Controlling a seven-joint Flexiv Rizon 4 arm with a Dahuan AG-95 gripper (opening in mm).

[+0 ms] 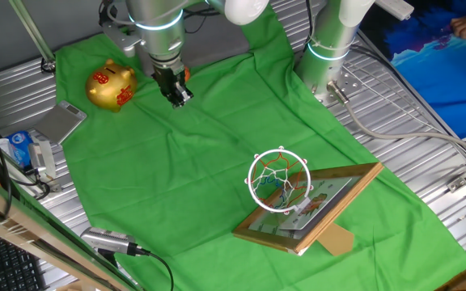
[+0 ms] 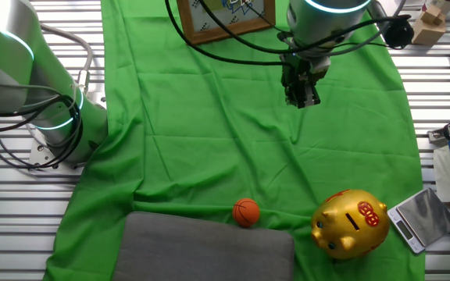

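The black gripper point(image 1: 181, 100) hangs above the green cloth in exterior view 1, fingers pointing down. In exterior view 2 the same gripper point(image 2: 303, 101) appears over bare cloth, clear of every object. Its fingers are too small and dark to tell whether they are apart. A small orange basketball point(image 2: 246, 211) lies on the cloth against a grey cushion point(image 2: 201, 248); in exterior view 1 the gripper hides most of the ball point(image 1: 188, 73). A toy hoop point(image 1: 308, 179) with a white rim and net is fixed to a wooden-framed board point(image 1: 342, 192), which leans on a stand.
A golden piggy bank point(image 2: 350, 224) sits near the ball, with a small scale point(image 2: 422, 220) beside it. A black cable point(image 2: 233, 34) crosses exterior view 2. Mid-cloth is free. A silver device point(image 1: 113, 242) rests at the cloth's edge.
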